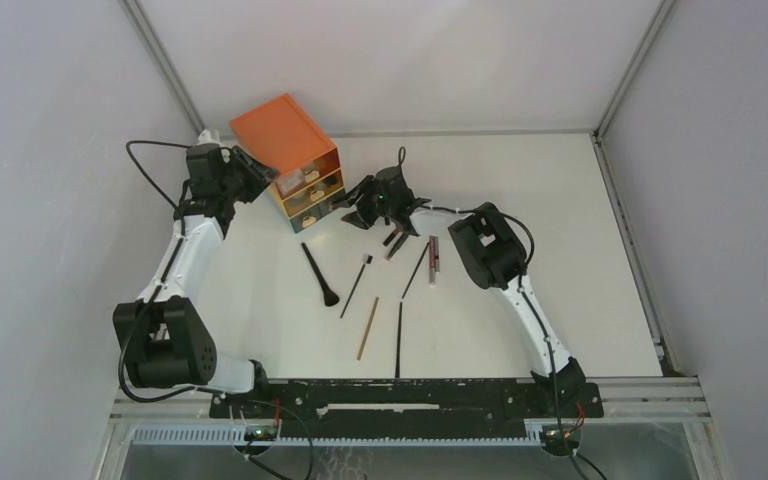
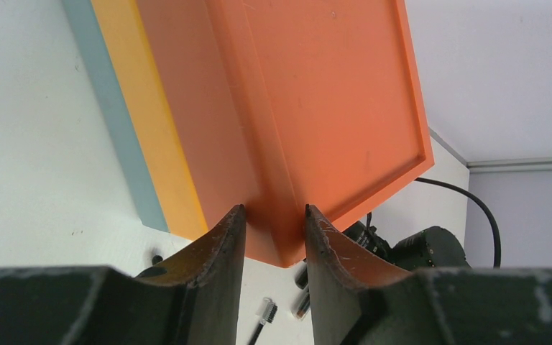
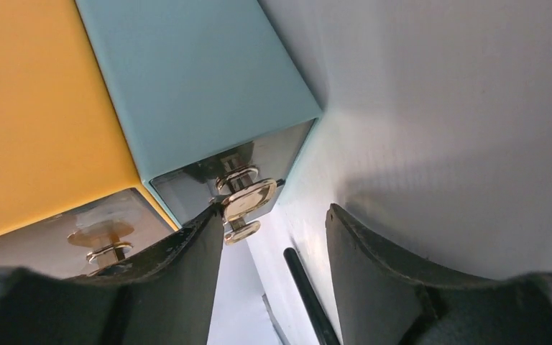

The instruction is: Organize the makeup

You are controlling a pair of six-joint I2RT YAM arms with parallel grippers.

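Observation:
An organizer with an orange top, a yellow middle and a blue bottom drawer section stands at the back left. My left gripper is shut on the orange corner of the organizer. My right gripper is part open by the blue drawer's gold knob, its left finger at or beside the knob; whether they touch I cannot tell. Loose brushes and pencils lie in front, among them a large black brush, a small brush and a wooden pencil.
Several short pens lie below the right arm. The table is clear on the right. Walls border the left, back and right.

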